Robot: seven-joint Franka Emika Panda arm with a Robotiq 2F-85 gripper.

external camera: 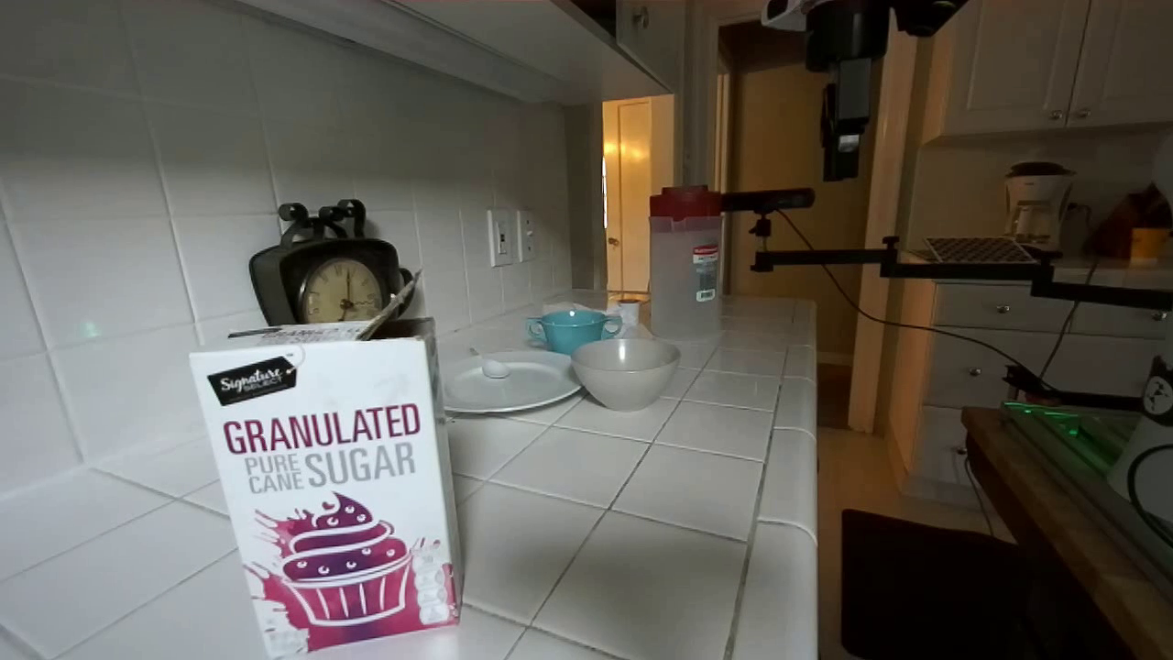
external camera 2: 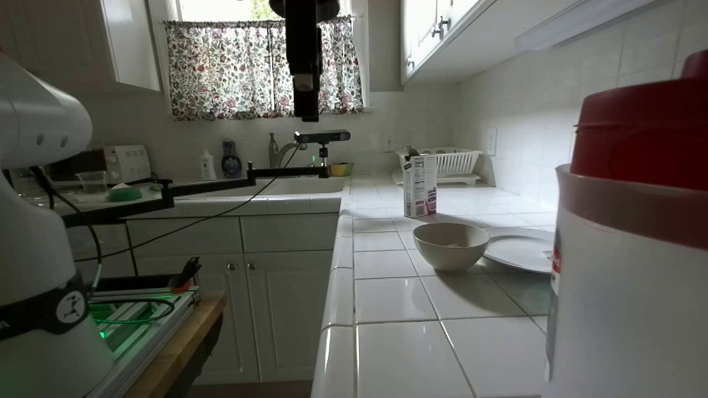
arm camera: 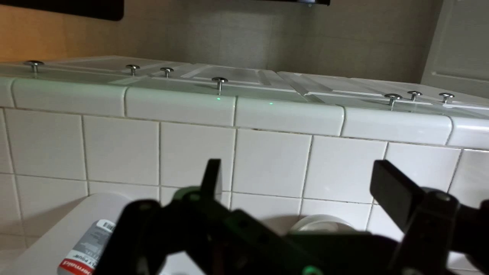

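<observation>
My gripper is open in the wrist view, its two dark fingers wide apart with nothing between them. In exterior view 1 the gripper [external camera: 842, 170] hangs high at the upper right, well above the counter. A pale grey bowl [external camera: 626, 374] rests on the white tiles beside a white plate [external camera: 517, 398], on which a small white spoon [external camera: 495, 369] lies. Behind them is a turquoise two-handled cup [external camera: 574, 330]. A sugar box [external camera: 335, 484] with an open top flap stands nearest that camera. The red-lidded pitcher [external camera: 684, 264] is upright farther back.
A dark clock [external camera: 335, 280] stands by the tiled wall. A camera on a black jointed arm [external camera: 836, 257] reaches to the counter's edge. Overhead cabinets [external camera 2: 464, 33] hang above the wall side. Bare tiles [external camera 2: 398, 298] lie along the counter's front edge.
</observation>
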